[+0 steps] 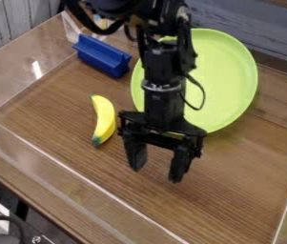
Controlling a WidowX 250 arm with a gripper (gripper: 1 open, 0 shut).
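Note:
The black gripper hangs low over the bare wooden table in the middle, its two fingers spread open with nothing visible between them. A yellow banana lies to the left of it, apart from the fingers. A large green plate sits at the back right, partly hidden behind the arm.
A blue block lies at the back left. Clear side panels border the wooden table. The front and right of the table are otherwise bare.

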